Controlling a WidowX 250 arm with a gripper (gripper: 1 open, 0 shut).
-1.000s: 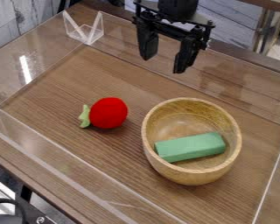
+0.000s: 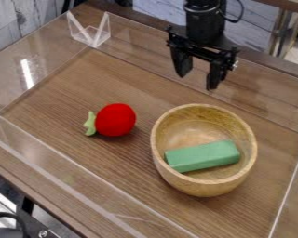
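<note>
My black gripper [image 2: 201, 65] hangs over the back of the wooden table, open, its fingers pointing down with nothing visible between them. In front of it, toward the right, a wooden bowl [image 2: 178, 134] holds a green block [image 2: 201, 157]. A red rounded object [image 2: 115, 119] with a green tip lies on the table to the left of the bowl.
Apart from the red object, the table [image 2: 64, 167] is bare on the left and through the middle. A clear plastic item [image 2: 89, 28] stands at the back left. A dark object [image 2: 5, 223] shows at the bottom left corner.
My gripper has drawn back toward the rear of the table and now looks smaller. The bowl, the green block and the red object have not moved.
</note>
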